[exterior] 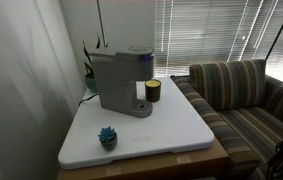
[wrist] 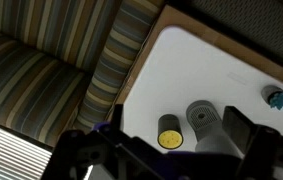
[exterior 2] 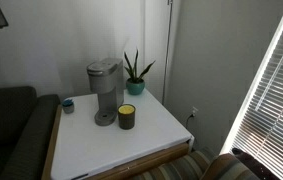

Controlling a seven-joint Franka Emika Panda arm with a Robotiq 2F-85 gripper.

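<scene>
A grey coffee maker (exterior: 119, 82) stands upright on a white tabletop (exterior: 171, 130). Beside it is a black cup with a yellow inside (exterior: 153, 90); exterior view 2 shows this cup (exterior 2: 127, 117) close to the machine's base. A small pot with a blue succulent (exterior: 108, 138) sits near the table's edge. From above, the wrist view has the cup (wrist: 169, 132) and the coffee maker (wrist: 205, 122) below my gripper, whose fingers are spread wide with nothing held between them. Only dark parts of the arm show at the edges of both exterior views.
A snake plant in a teal pot (exterior 2: 135, 84) stands behind the coffee maker by the wall. A striped couch (exterior: 233, 92) adjoins one side of the table, and window blinds (exterior: 206, 35) hang behind. Much of the white tabletop is bare.
</scene>
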